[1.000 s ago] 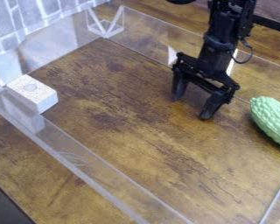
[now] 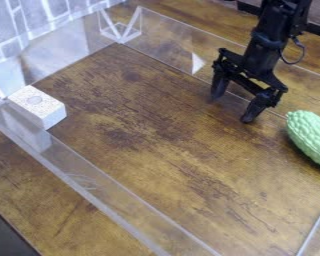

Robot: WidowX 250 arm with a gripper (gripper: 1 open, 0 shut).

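The black gripper (image 2: 236, 95) hangs low over the wooden surface at the upper right, just left of a green bumpy object (image 2: 310, 138) shaped like a long gourd. Its dark fingers point down; they are open and hold nothing. A white rectangular block (image 2: 37, 106) lies at the left edge of the work area.
Low clear walls surround the wooden floor (image 2: 149, 150), which is bare across the middle and front. A white curtain-like cloth (image 2: 36, 30) is at the upper left.
The gripper has shifted a little to the right and upward in the view, toward the back wall. The block and green object have not visibly moved.
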